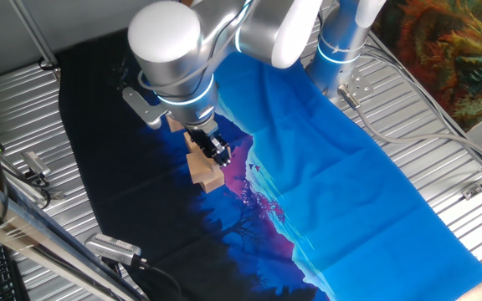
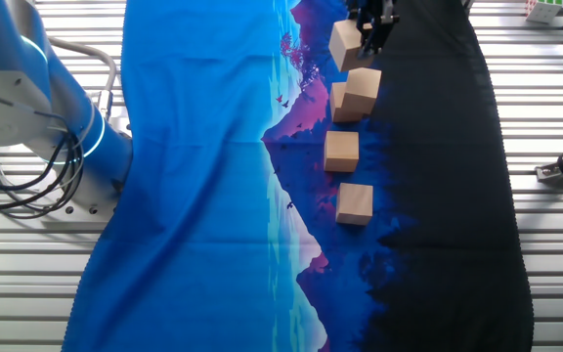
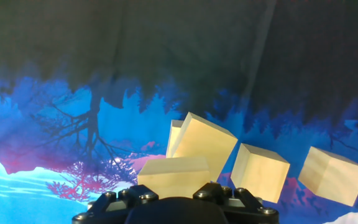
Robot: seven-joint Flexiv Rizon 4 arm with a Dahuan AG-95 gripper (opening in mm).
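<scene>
A pale wooden cube (image 2: 350, 46) is right at my gripper (image 2: 375, 27), near the top of the second exterior view. My gripper (image 1: 223, 157) points down over the cluster in the first exterior view. In the wrist view a cube (image 3: 174, 178) lies just beyond the dark fingers (image 3: 118, 202), which cover its lower edge. Whether they grip it cannot be made out. Close by, a tilted cube (image 2: 363, 86) leans on or rests over another cube (image 2: 340, 103). Two more, a cube (image 2: 341, 152) and an end cube (image 2: 354, 204), stand apart in the same rough row.
Under the cubes lies a printed cloth (image 2: 203, 196), wrinkled, blue on one side and black on the other. Both sides of the row are clear. A camera (image 1: 113, 248) stands by the black edge. Slatted metal table (image 1: 11, 117) shows around the cloth.
</scene>
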